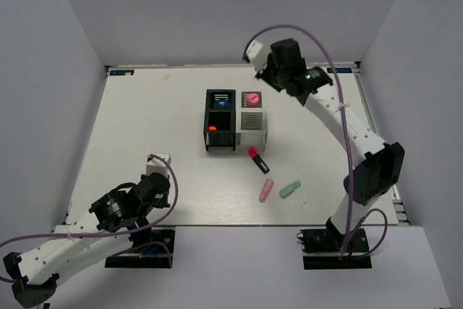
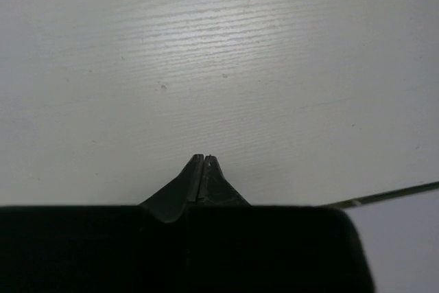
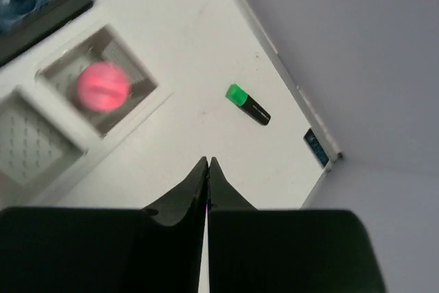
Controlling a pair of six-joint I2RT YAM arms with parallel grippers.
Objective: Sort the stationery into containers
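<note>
Black organiser [image 1: 220, 135] and white organiser [image 1: 251, 135] stand at the table's middle, holding blue, orange and pink items. A red-black marker [image 1: 258, 161], pink piece [image 1: 266, 189] and green piece [image 1: 289, 189] lie in front. A green-black marker [image 3: 248, 104] lies behind the organisers in the right wrist view. My right gripper is shut, nothing visible between its tips, high near the back. My left gripper is shut over bare table at front left; nothing shows between its tips.
The table's left half [image 1: 137, 113] is clear. Walls surround it at back and sides; the back edge [image 3: 267, 53] is close to my right gripper.
</note>
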